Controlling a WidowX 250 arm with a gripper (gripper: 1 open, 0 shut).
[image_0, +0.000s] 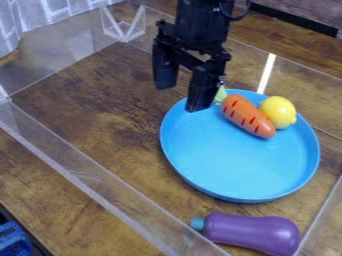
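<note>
My black gripper (186, 78) is open above the back left edge of a blue plate (241, 155), its lower finger over the carrot's leafy top. An orange carrot (249, 115) with dark stripes lies on the back of the plate, beside a yellow lemon-like object (278, 110). A purple eggplant (255, 233) lies in front of the plate at the bottom right.
The wooden table (87, 110) is bare to the left. A clear plastic edge runs diagonally across the lower left. The top left corner holds a white surface.
</note>
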